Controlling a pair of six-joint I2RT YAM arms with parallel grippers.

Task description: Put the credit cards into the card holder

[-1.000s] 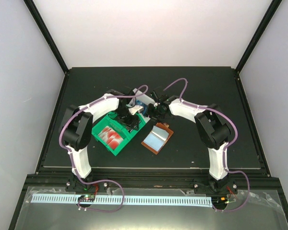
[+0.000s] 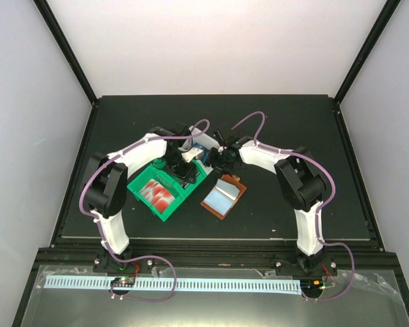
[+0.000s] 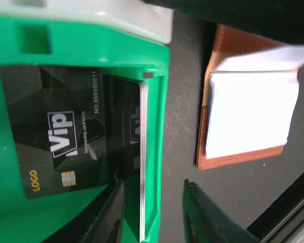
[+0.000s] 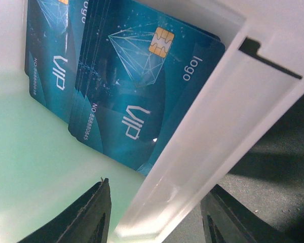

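Black credit cards (image 3: 55, 131) lie in a green tray (image 3: 35, 11) in the left wrist view; a thin stack of cards (image 3: 143, 152) stands on edge along its wall. Around that wall and the stack's edge, my left gripper is open, fingers apart on both sides. In the right wrist view, blue cards (image 4: 142, 86) lie in a white tray (image 4: 233, 121). The fingers of my right gripper are apart, the tray's wall showing between them. The brown card holder (image 2: 224, 197) lies spread open, with clear sleeves, right of the green tray.
Red-and-white cards (image 2: 157, 195) fill the green tray's near compartment. Both grippers work close together at the trays. Bare black table (image 2: 279, 225) spreads to the right of the holder.
The left arm and the green tray's left corner have shifted very slightly left. My right arm and the card holder look the same.
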